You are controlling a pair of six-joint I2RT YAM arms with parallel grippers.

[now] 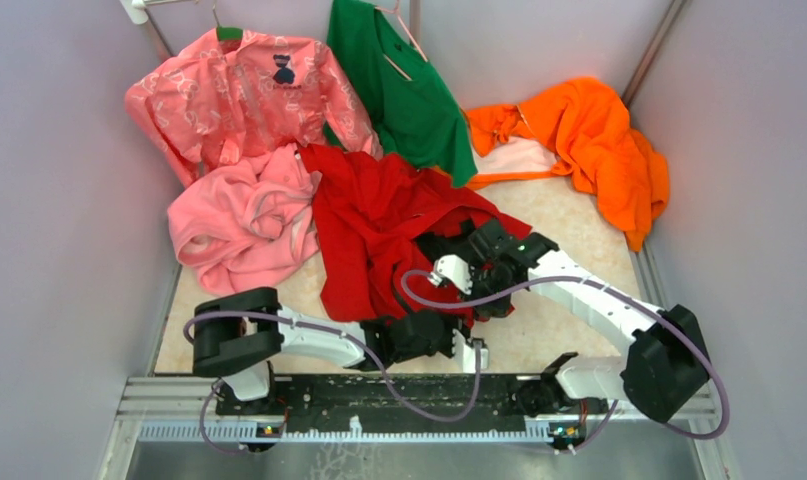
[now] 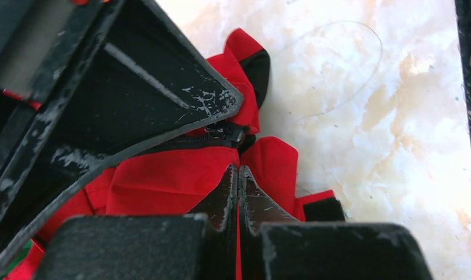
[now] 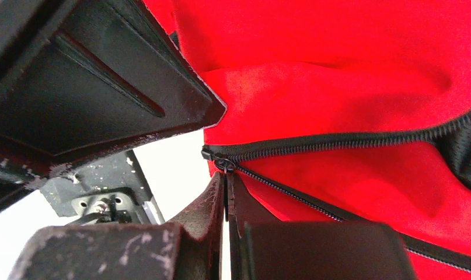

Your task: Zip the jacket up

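The red jacket (image 1: 379, 210) lies on the table with its black zipper (image 3: 338, 140) running across its lower part. In the right wrist view, my right gripper is shut on the small zipper slider (image 3: 224, 163) at the end where the two zipper tapes meet. In the left wrist view, my left gripper is shut, with nothing visible between its fingertips, over red fabric beside the zipper end. The other arm's black housing fills the upper left of that view.
A pink fleece (image 1: 239, 220) lies left, a patterned pink jacket (image 1: 239, 100) and green top (image 1: 389, 100) hang behind, and an orange garment (image 1: 599, 150) lies back right. Pale table (image 1: 579, 330) is bare at front right.
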